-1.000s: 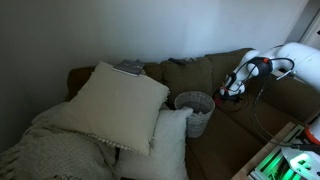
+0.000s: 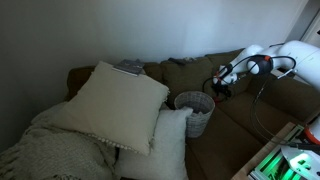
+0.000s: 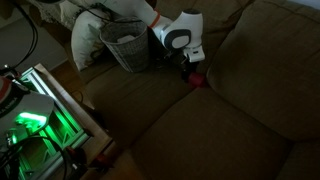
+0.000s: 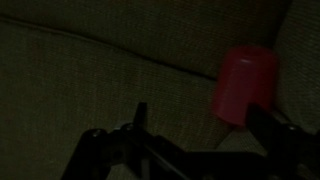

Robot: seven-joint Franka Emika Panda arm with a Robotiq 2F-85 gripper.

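Observation:
A red, rounded object (image 4: pixel 245 85) lies on the brown couch, close to a cushion seam, in the wrist view. My gripper stands open above the couch, its fingers spread apart and dark. The red object sits beyond the right finger's tip, which overlaps its lower edge in this view; whether they touch cannot be told. In exterior view 2 the red object (image 3: pixel 197 80) shows just beside my gripper (image 3: pixel 187 74), low by the backrest. Exterior view 1 shows the arm's white hand (image 2: pixel 225 78) near the backrest, the fingertips too dark to make out.
A grey woven basket (image 2: pixel 194 114) stands on the couch to one side of the hand. Large white pillows (image 2: pixel 115 105) and a pale blanket (image 2: pixel 60 150) fill the far end. Bare seat (image 3: pixel 190 140) spreads out in front of the red object.
In exterior view 1 the hand has shifted slightly left and upward, toward the basket. The basket and pillows have stayed in place.

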